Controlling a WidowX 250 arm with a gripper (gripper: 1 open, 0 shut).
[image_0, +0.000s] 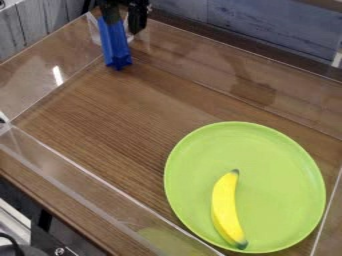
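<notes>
My dark gripper (123, 14) is at the top left, partly cut off by the frame edge, above and behind a tall blue object (115, 44) standing in the back-left part of the wooden tray. Whitish, clear material shows beside the blue object, too small to make out. A yellow banana (227, 209) lies on a green plate (246, 148) at the lower right.
The wooden surface (127, 115) between the blue object and the plate is clear. Clear walls (94, 178) edge the tray along the near left, and a dark rim runs along the back right.
</notes>
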